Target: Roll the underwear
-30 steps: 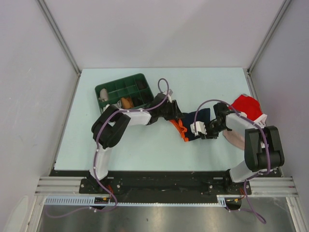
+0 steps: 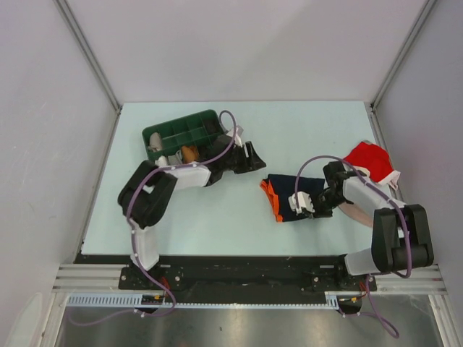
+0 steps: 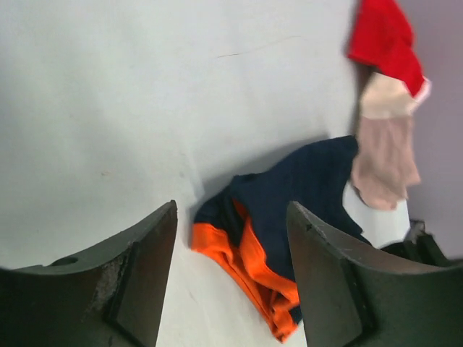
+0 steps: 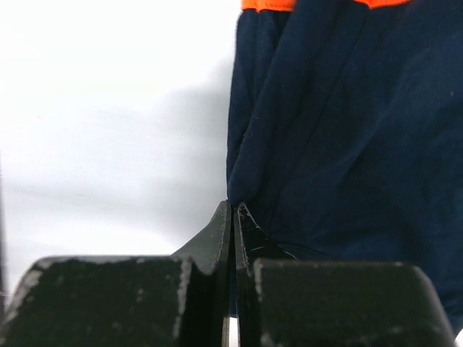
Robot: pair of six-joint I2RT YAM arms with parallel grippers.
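Navy underwear with orange bands [image 2: 293, 189] lies folded and creased on the white table. My right gripper [image 2: 311, 206] is down at its near right part; in the right wrist view its fingertips [image 4: 234, 211] are shut at a fold of the navy cloth [image 4: 347, 144], though whether cloth is pinched between them is unclear. My left gripper [image 2: 250, 163] hangs just left of and beyond the underwear, its fingers apart and empty, with the cloth [image 3: 304, 188] ahead of it in the left wrist view.
A green compartment box [image 2: 177, 130] with rolled items stands at the back left. Red [image 2: 365, 155] and beige cloths [image 3: 383, 152] lie along the right edge. The table [image 2: 289, 123] is otherwise clear at the back and front left.
My left gripper has risen away from the orange band, back and left. The underwear and my right gripper have shifted a little toward the front and right.
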